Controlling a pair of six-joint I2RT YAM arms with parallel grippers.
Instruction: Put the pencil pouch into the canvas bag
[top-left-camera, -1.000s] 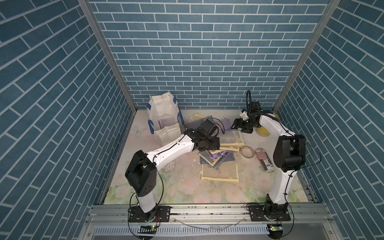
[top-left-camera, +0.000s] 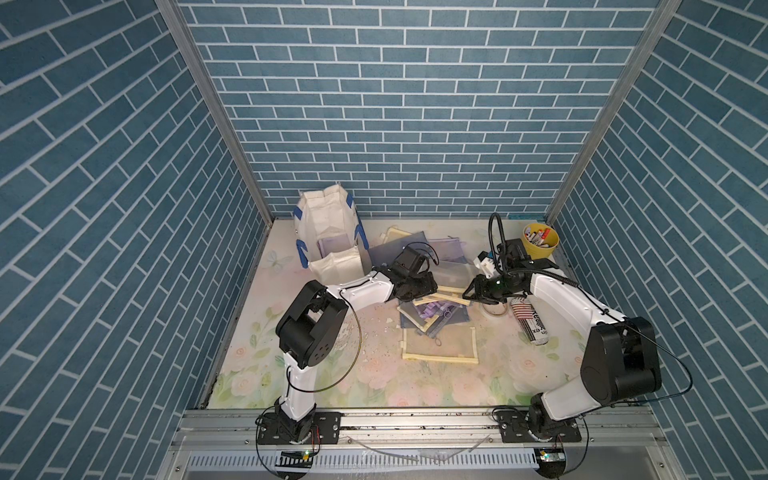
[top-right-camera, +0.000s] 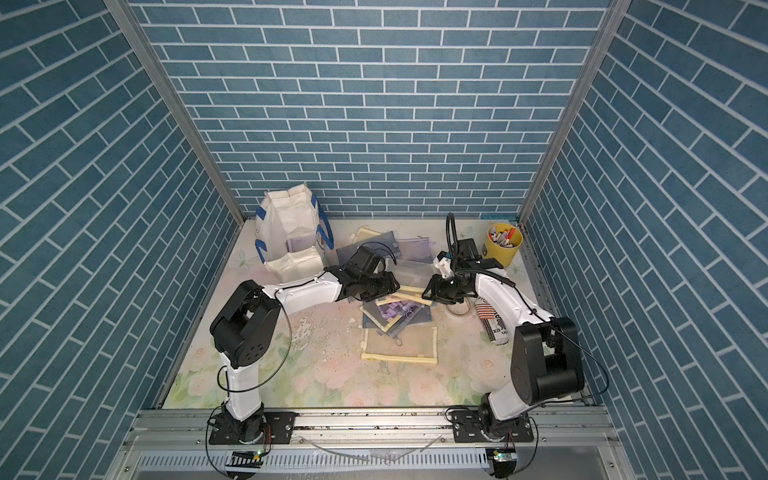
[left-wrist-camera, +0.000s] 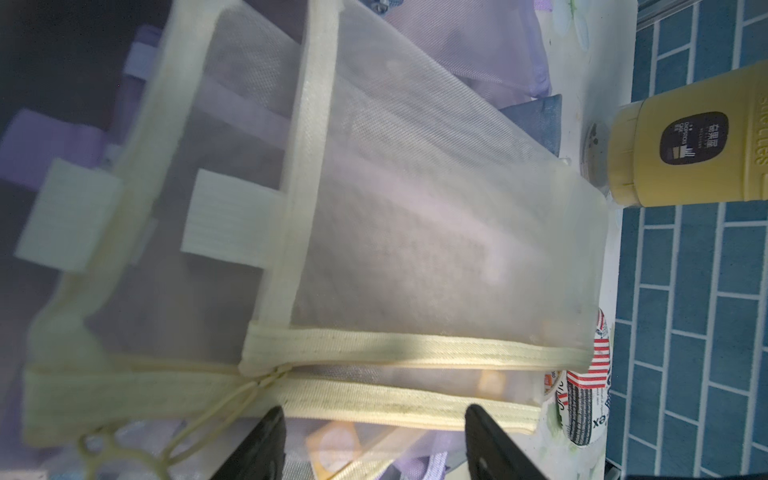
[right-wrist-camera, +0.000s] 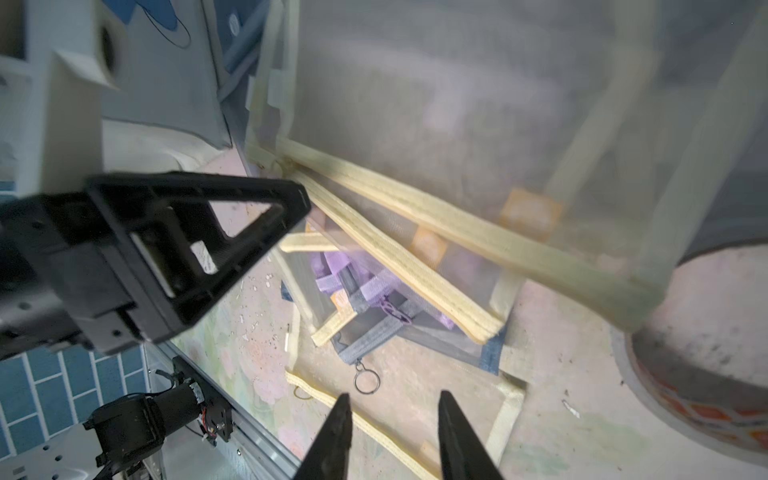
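Observation:
Translucent mesh pouches with cream zipper edges (top-left-camera: 438, 344) lie piled with grey and lavender ones (top-right-camera: 400, 312) mid-table. The white canvas bag (top-left-camera: 324, 212) with blue straps stands open at back left, something lavender inside. My left gripper (top-left-camera: 424, 286) is low over the pile's left; in its wrist view the fingers stand apart below a cream-edged pouch (left-wrist-camera: 432, 256), with nothing clearly held. My right gripper (top-left-camera: 478, 292) is at the pile's right edge; its wrist view shows fingers apart (right-wrist-camera: 392, 440), nothing clearly between them, the left gripper nearby at upper left.
A yellow cup of markers (top-right-camera: 502, 244) stands back right. A striped pencil case (top-left-camera: 528, 320) and a roll of tape (top-right-camera: 457, 309) lie right of the pile. The front left of the table is mostly clear.
The right arm has come down and forward from the back right to the pile's edge. The left gripper has shifted slightly at the pile, its arm's elbow changing position.

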